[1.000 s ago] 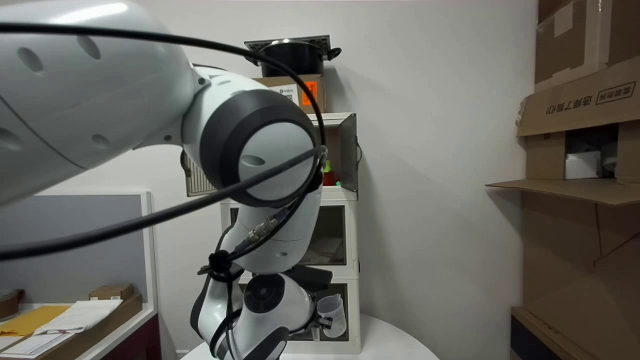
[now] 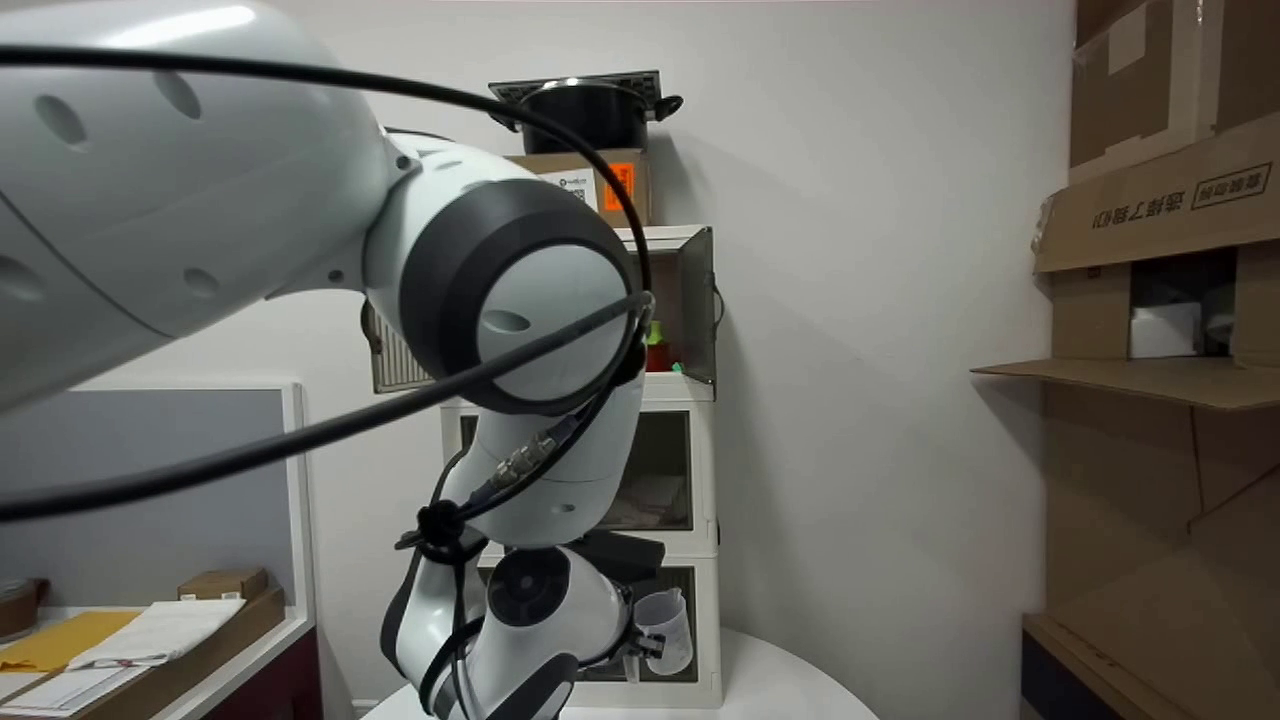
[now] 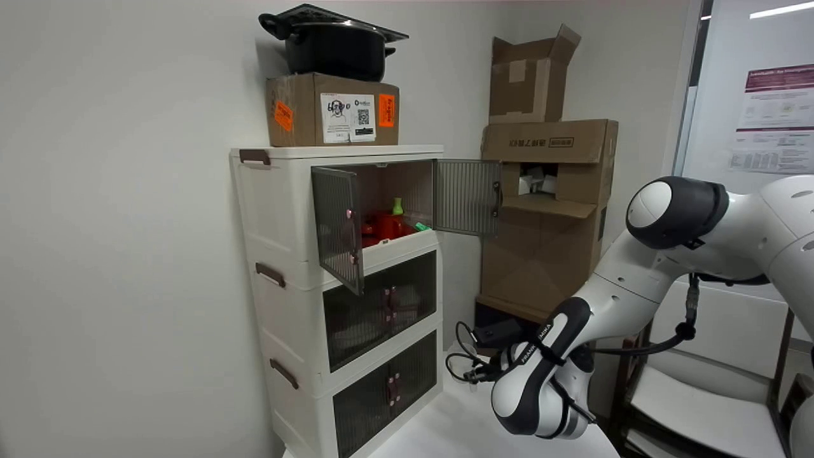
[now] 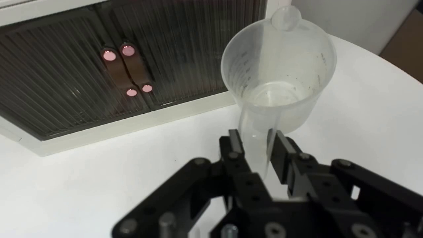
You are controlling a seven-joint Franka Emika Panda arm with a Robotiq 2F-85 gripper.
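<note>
A clear plastic measuring jug [image 4: 277, 75] stands out in the wrist view, its open mouth and spout facing up and away. My gripper is shut on the jug's handle [image 4: 255, 138], with one dark finger on each side of it. Exterior view 1 has the jug [image 2: 667, 630] in front of the cabinet's lowest section, slightly tilted, at the tip of my gripper [image 2: 648, 646]. The arm partly hides the jug in exterior view 2. Whether its base touches the table cannot be told.
A white stacked cabinet [image 3: 301, 305] has its top doors open, with red things [image 3: 385, 226] inside; its lower doors are closed. A cardboard box [image 3: 333, 111] and black pot [image 3: 336, 49] sit on top. The white table [image 4: 119, 190] is clear around the jug.
</note>
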